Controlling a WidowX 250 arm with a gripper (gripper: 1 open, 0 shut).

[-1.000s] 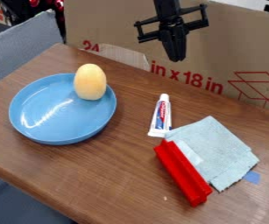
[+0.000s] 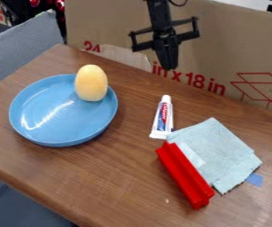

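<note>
My black gripper hangs in the upper middle, in front of the cardboard backdrop and above the back of the table, apart from the objects. It looks shut, with nothing visible between its fingers. A yellow egg-shaped object sits on the back right of a blue plate at the left. A white toothpaste tube lies at the middle right. A pale blue cloth lies at the right, with a red object at its left edge.
The wooden table has bare room at the front and middle. A cardboard wall stands along the back. A grey padded surface borders the table at the back left.
My gripper has moved down and slightly to the left. The objects on the table have not moved.
</note>
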